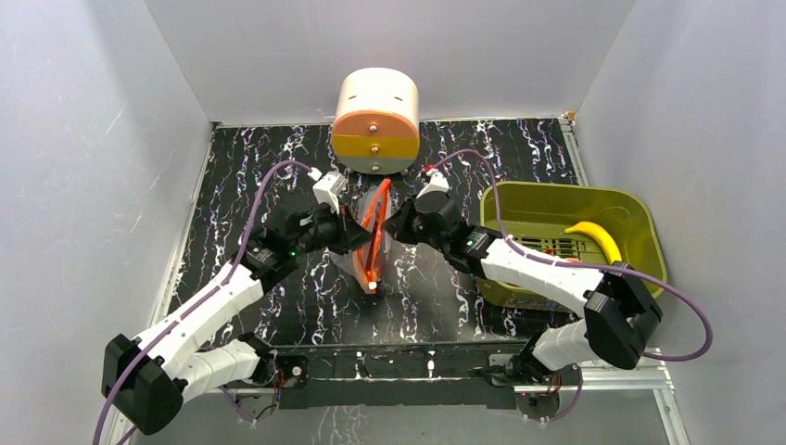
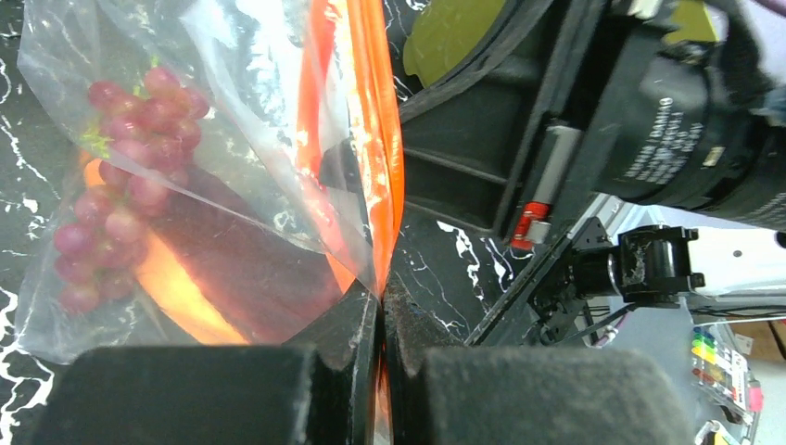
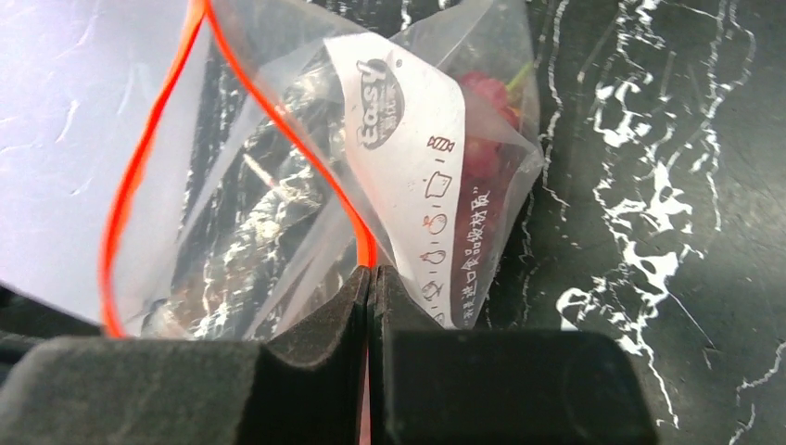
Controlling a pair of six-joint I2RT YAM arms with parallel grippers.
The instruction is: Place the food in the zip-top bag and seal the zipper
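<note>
The clear zip top bag (image 1: 343, 261) stands mid-table with its orange zipper edges uppermost and parted along their middle. In the left wrist view, pink grapes (image 2: 153, 139) and a dark red and orange item (image 2: 190, 292) show through the plastic. My left gripper is shut on one orange edge of the bag. On the facing edge, my right gripper is shut with the thin orange strip (image 3: 364, 243) between its tips. A white printed label (image 3: 408, 153) faces the right wrist camera.
An olive basket (image 1: 640, 209) with a banana (image 1: 598, 238) in it stands at the right, partly under my right arm. A rounded box with drawers (image 1: 375, 120) sits behind the bag. Bare table lies left and right of the bag.
</note>
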